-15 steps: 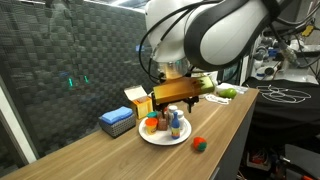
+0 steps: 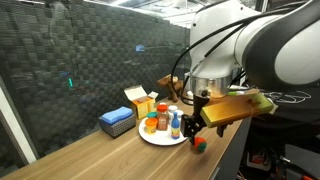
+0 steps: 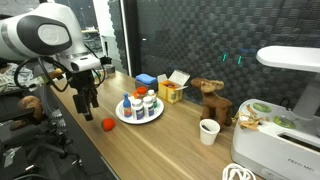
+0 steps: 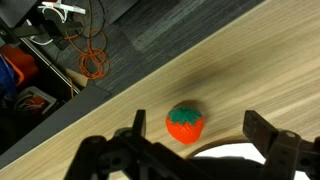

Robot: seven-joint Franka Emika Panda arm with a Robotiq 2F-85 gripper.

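A small red tomato-like object with a green top [image 4: 185,124] rests on the wooden table near its edge; in exterior view 2 the red object [image 3: 108,125] sits in front of the plate. My gripper hangs above it, open, its two dark fingers spread to either side with nothing held. In exterior view 1 the gripper [image 2: 209,130] partly covers the red object [image 2: 199,145]. The white round plate [image 3: 152,117] carries several small bottles and jars [image 3: 138,106].
Behind the plate stand a yellow box [image 3: 173,88] and a blue container [image 2: 118,122]. A brown toy animal [image 3: 213,100] and white cup [image 3: 209,131] are farther along. Left of the plate in exterior view 1, the wooden table [image 2: 100,160] is largely bare.
In exterior view 1 the arm has moved rightward and nearer the camera, from over the plate to over the red object. The red object and plate have stayed in place.
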